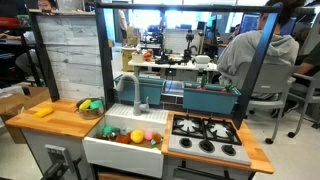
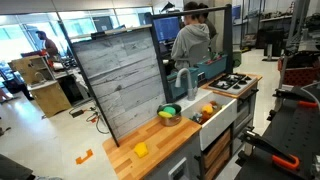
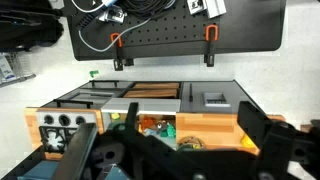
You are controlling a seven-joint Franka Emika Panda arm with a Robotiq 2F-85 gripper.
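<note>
My gripper shows only in the wrist view, its dark fingers spread wide at the lower edge with nothing between them. It hangs above the floor and points toward the toy kitchen, well apart from every object. A white sink (image 1: 104,153) holds several colourful toy foods. Left of it, a metal pot (image 1: 87,113) with green and yellow items inside stands on the wooden counter (image 1: 62,123). A yellow object (image 2: 141,150) lies by itself on that counter's outer end. On the other side of the sink is a stove (image 1: 205,137) with black burners.
A grey faucet (image 1: 139,92) rises behind the sink, and teal bins (image 1: 208,99) hang behind the stove. Dark frame posts (image 1: 256,65) stand at the back. A black table (image 3: 165,35) with orange clamps and cables faces the kitchen. Bare floor lies between them.
</note>
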